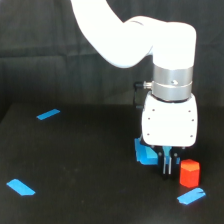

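The white arm reaches down from the top, and its gripper [167, 165] is low at the right side of the dark table. A blue object [145, 152] lies just left of the fingers, partly covered by the gripper body. More blue shows between or behind the fingers; whether it is part of the same object is unclear. A red block [190, 173] sits close to the right of the fingertips, with little gap visible. The fingers are small and dark, and nearly closed, with only a narrow gap between them.
Flat blue strips lie at the far left [48, 114], the near left [20, 187] and the near right, below the red block [191, 196]. The centre of the dark table [80, 160] is clear. A dark curtain [60, 60] hangs behind.
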